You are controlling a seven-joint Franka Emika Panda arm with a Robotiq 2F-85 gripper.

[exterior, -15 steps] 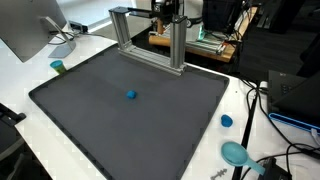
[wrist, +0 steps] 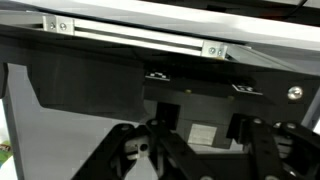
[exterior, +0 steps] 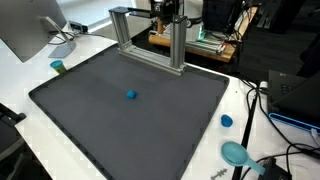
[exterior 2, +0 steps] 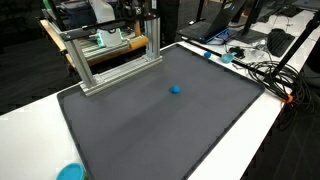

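At the bottom of the wrist view, my gripper has its dark fingers (wrist: 168,114) apart, shut on a dark part at their tips. The outline of that part merges with the fingers, so its exact shape is hard to tell. Behind it stretches a long black panel (wrist: 90,80) below a silver metal rail (wrist: 130,37). From outside, the black body at the silver frame (exterior: 178,42) is cut off by the top edge, and my fingertips are not clear there. The frame (exterior 2: 112,72) stands at the grey board's back edge.
A small blue piece (exterior: 131,94) lies on the mostly bare grey board (exterior: 150,130). Beside the board are a blue disc (exterior: 226,121) and a teal cup-like object (exterior: 238,155). A blue-topped container (exterior: 58,67) stands opposite. Cables (exterior 2: 268,72) lie on the right.
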